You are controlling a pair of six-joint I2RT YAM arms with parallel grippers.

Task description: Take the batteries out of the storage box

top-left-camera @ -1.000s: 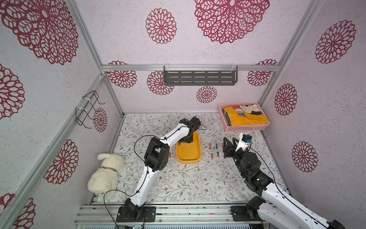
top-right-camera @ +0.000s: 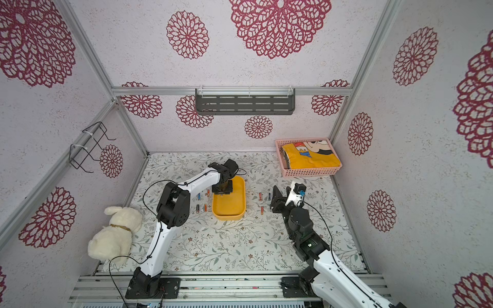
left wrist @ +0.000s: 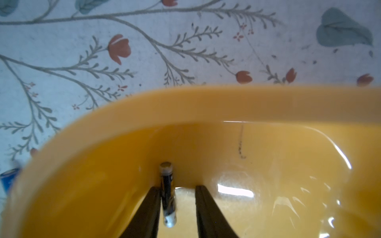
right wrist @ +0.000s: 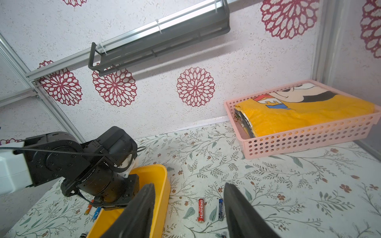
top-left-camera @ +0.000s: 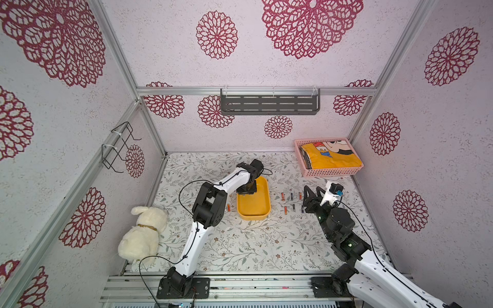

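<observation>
The yellow storage box (top-left-camera: 254, 208) stands mid-table, my left gripper reaching down into its far end. Its fingers are part open. A black battery with a silver end (left wrist: 168, 198) lies in the box's corner between the two fingers, right by the left one; whether they touch cannot be told. From both top views the left hand hides this battery. My right gripper hangs open over the right side of the table, nothing between its fingers. Below it on the cloth lie a red battery (right wrist: 201, 210) and a dark battery (right wrist: 220, 209).
Several batteries lie left of the box, including an orange one (top-left-camera: 229, 207). A pink basket (top-left-camera: 328, 172) with yellow cloth stands back right. A white plush toy (top-left-camera: 143, 233) sits at the left. The front of the table is clear.
My left gripper has shifted left and slightly toward the front within the box, and the box has slid a little left. The right gripper has moved slightly right.
</observation>
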